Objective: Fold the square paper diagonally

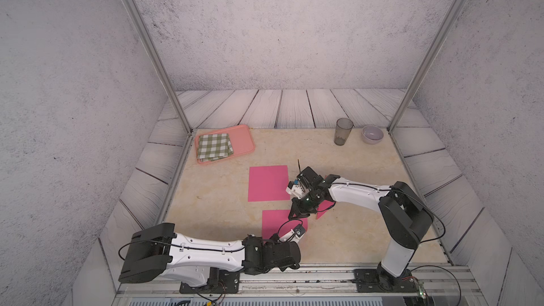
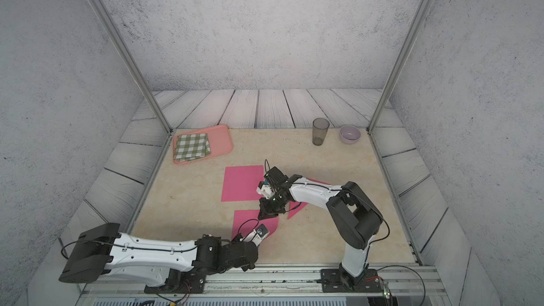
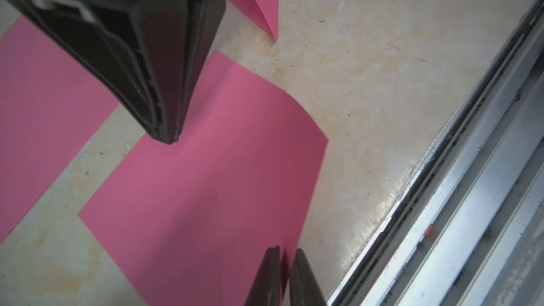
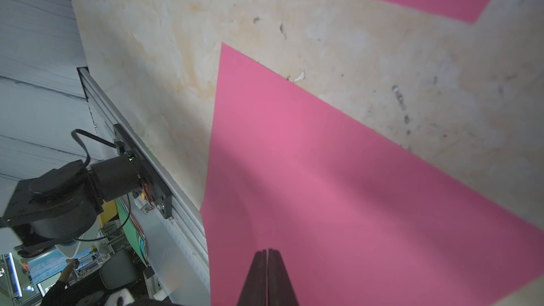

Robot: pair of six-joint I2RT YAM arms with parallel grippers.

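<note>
The pink square paper (image 1: 276,222) nearest the front rail lies between the two arms. In the left wrist view, my left gripper is shut on the front edge of this paper, which curves up a little at the edge and nearby corner. My right gripper hangs above the same paper, its tips close together. Whether its narrow finger is fully shut is hard to tell, and no paper shows between the tips. In the left wrist view, its dark finger (image 3: 164,127) covers part of the paper's far side.
Another flat pink square (image 1: 268,183) lies just behind. A folded pink piece (image 1: 324,209) sits partly hidden under the right arm. Farther back are a pink tray (image 1: 243,140) with a checked cloth (image 1: 214,146), a glass (image 1: 342,132) and a bowl (image 1: 372,134).
</note>
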